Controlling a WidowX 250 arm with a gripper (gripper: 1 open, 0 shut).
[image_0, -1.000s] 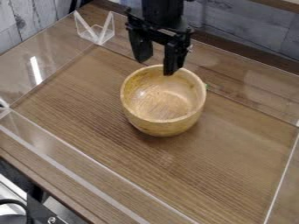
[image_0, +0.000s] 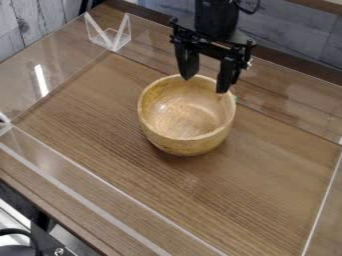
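A large wooden bowl (image_0: 186, 125) sits near the middle of the table, and it looks empty inside. My gripper (image_0: 209, 70), black, hangs over the bowl's back rim, open, its fingers spread apart with nothing seen between them. A small green bit shows at the bowl's right edge, too small to identify.
The wooden table (image_0: 94, 185) is mostly clear in front and on both sides. A clear plastic V-shaped piece (image_0: 110, 32) is at the back left. Black cables lie at the bottom left corner.
My gripper has moved to the right along the back of the bowl. The bowl has not visibly moved.
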